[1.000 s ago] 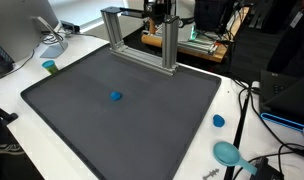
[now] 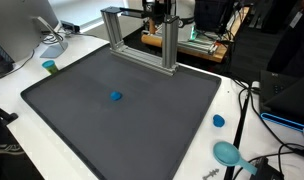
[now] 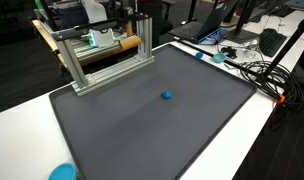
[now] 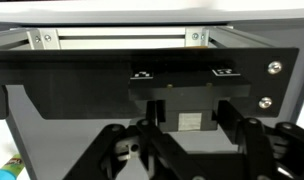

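The wrist view shows my gripper in front of a wide black panel [image 4: 82, 78] with a protruding black handle-like block [image 4: 187, 88]. My dark fingers [image 4: 232, 122] stand apart, one at each side of the block's lower part; whether they touch it cannot be told. A small pale rectangle [image 4: 190, 121] shows between them. A silver metal frame [image 3: 104, 68] stands at the mat's edge, with the dark arm parts above it cut off by the picture's top. A small blue object [image 2: 115, 96] lies on the grey mat [image 2: 102, 130].
Beside the mat are a blue round piece [image 2: 219, 121] and a teal bowl-like thing [image 2: 230, 155]. A green cup-like object [image 2: 50, 67] stands at the far left corner, with a monitor [image 2: 52, 42] behind. Cables [image 3: 277, 72] lie off the mat. Most of the mat is clear.
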